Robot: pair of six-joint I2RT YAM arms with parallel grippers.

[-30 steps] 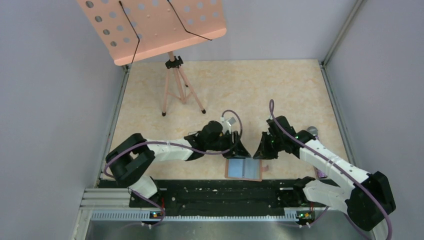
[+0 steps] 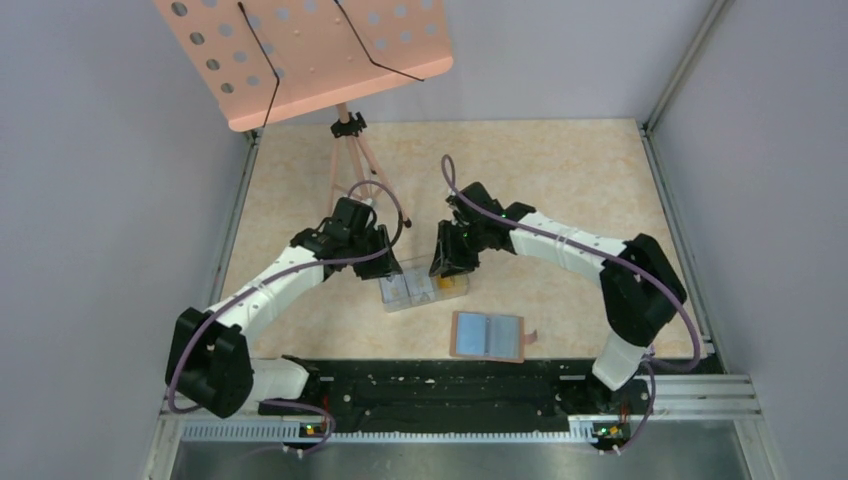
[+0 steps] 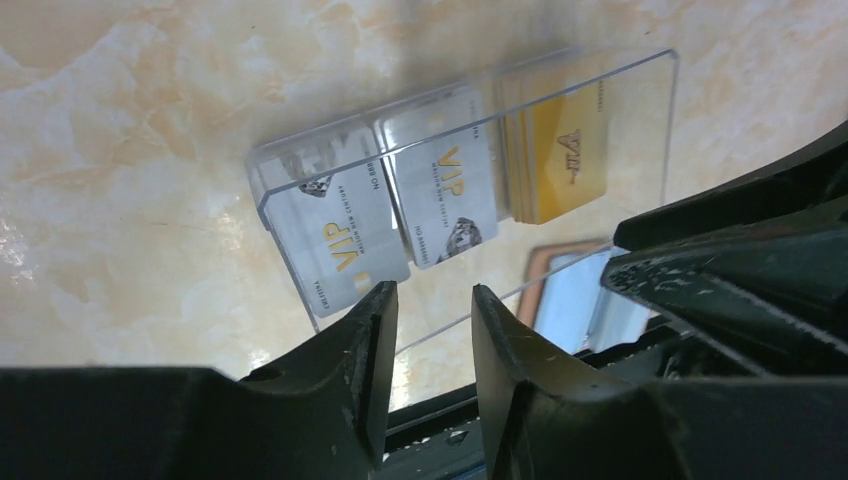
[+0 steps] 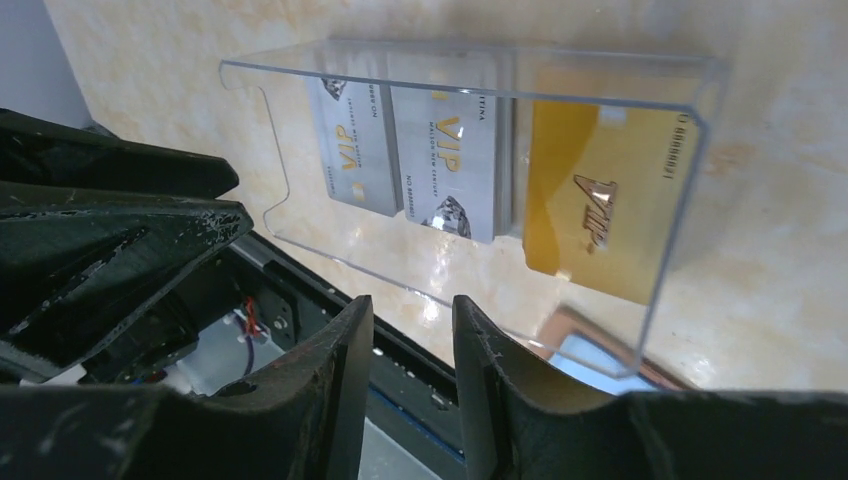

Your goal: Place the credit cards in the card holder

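Observation:
A clear plastic tray (image 2: 395, 303) holds silver VIP cards (image 3: 445, 190) in two stacks and gold cards (image 4: 600, 200) at the right end. My left gripper hangs over the tray's left end, its fingers apart and empty. My right gripper is over the right end, also parted and empty. The card holder (image 2: 487, 335), a wooden board with two blue compartments, lies in front of the tray, to its right; its compartments show no cards in the top view.
A pink easel (image 2: 340, 90) on a tripod stands at the back left. The worktop's back right is clear. The dark front edge (image 2: 430, 395) lies in front of the card holder.
Both grippers have moved back and left from over the card holder to over the tray of cards, the right one arriving later than the left.

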